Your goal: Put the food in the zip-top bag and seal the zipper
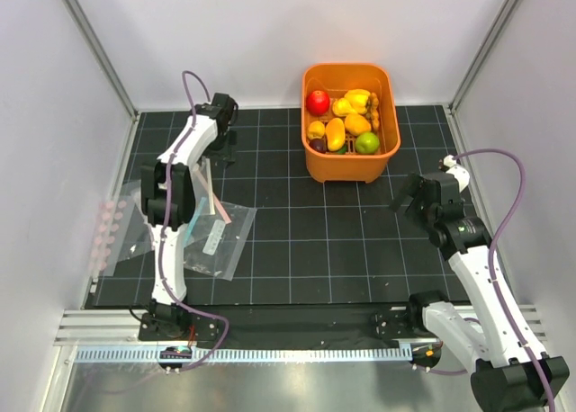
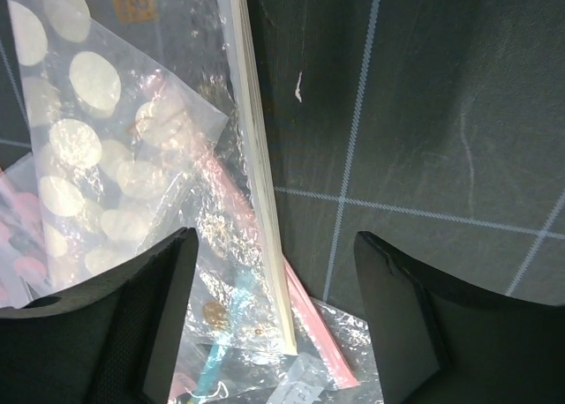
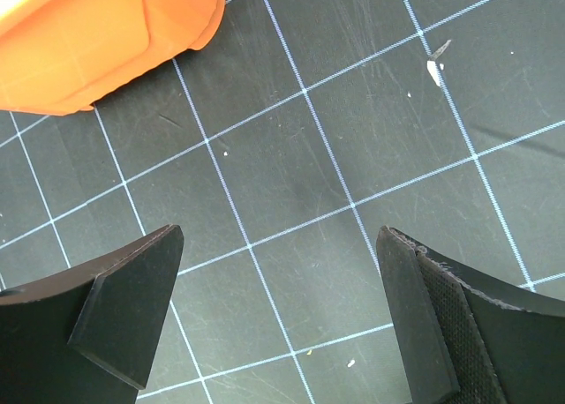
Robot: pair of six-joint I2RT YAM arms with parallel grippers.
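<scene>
Several clear zip bags overlap on the left of the dark mat. One bag has a white label, and another carries pale dots. A cream zipper edge and a pink one lie below the gap between my left fingers. My left gripper is open above these edges, not visibly gripping anything; its arm hides some of the bags from above. Toy food, including a red tomato and a green fruit, sits in the orange bin. My right gripper stands open and empty over bare mat.
The bin stands at the back, right of centre, with high walls. The gridded mat is clear in the middle and front. White walls close off the back and both sides.
</scene>
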